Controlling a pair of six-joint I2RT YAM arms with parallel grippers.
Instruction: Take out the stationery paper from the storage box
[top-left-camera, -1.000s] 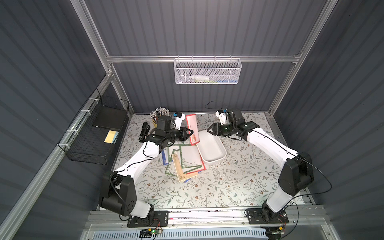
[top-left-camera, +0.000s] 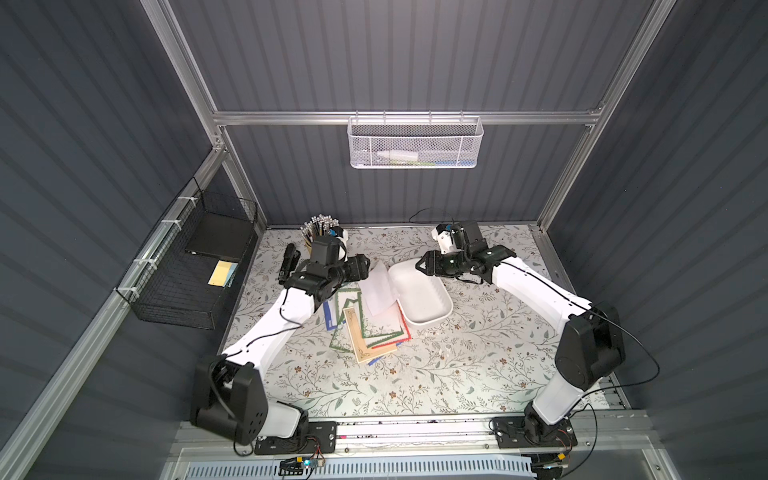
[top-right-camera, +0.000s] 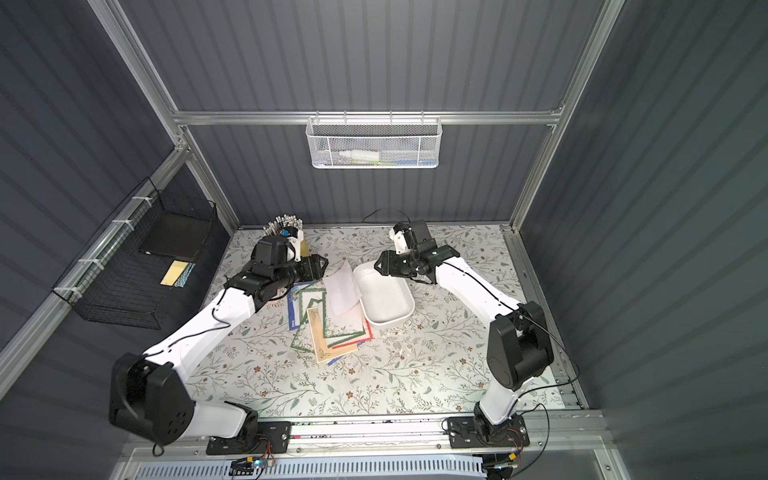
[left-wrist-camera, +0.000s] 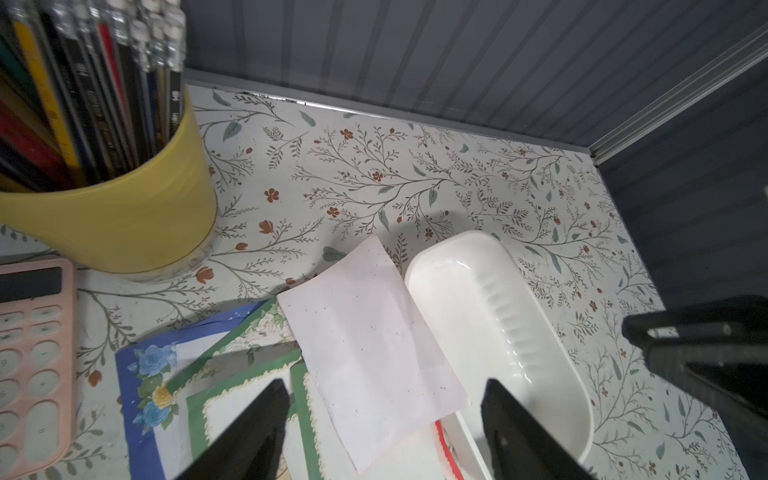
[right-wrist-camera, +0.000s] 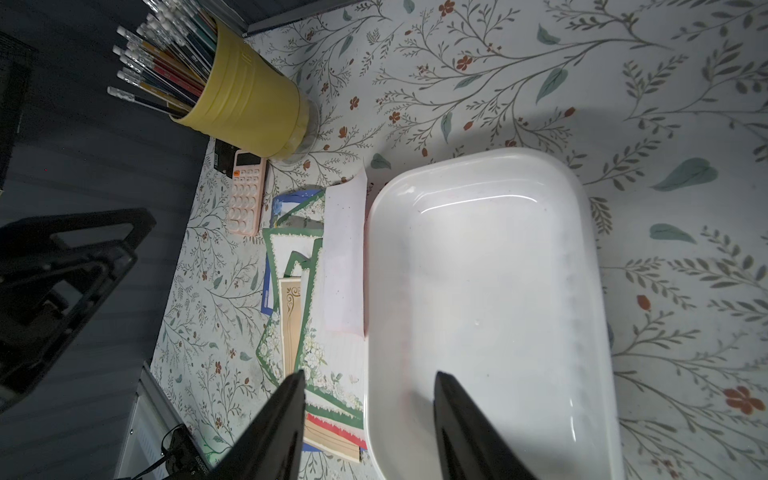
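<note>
The white storage box (right-wrist-camera: 488, 304) stands mid-table, its inside bare in the right wrist view. A pale pink-white sheet (left-wrist-camera: 368, 336) lies at its left, partly over the rim, on a fanned pile of bordered stationery paper (top-left-camera: 364, 340) in blue, green, red and tan. My left gripper (top-left-camera: 360, 270) is open above the pile, near the sheet, with nothing between its fingers. Over the box's back part, my right gripper (top-left-camera: 425, 264) has its fingers apart, holding nothing.
A yellow pencil cup (left-wrist-camera: 120, 224) and a pink calculator (left-wrist-camera: 36, 376) stand at the back left. A black wire basket (top-left-camera: 184, 288) hangs on the left wall, a white one (top-left-camera: 414, 148) at the back. The table's front is clear.
The red-edged sheet, upright beside my left gripper earlier, now lies flat, pale side up. The left gripper moved left. The right arm barely moved.
</note>
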